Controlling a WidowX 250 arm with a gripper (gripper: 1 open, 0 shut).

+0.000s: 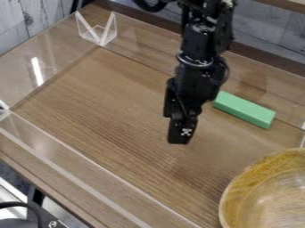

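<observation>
My black gripper [181, 123] hangs in the middle of the camera view, pointing down over bare wooden tray floor [113, 125], its fingers open with nothing visible between them. A green block [245, 109] lies to its right, partly behind the arm. A large yellow bowl [251, 183] sits at the lower right, cut off by the frame's edge.
A clear plastic V-shaped piece [99, 28] stands at the back left. Low walls border the wooden tray. The left and front of the floor are otherwise clear. A black cable shows at the lower left corner.
</observation>
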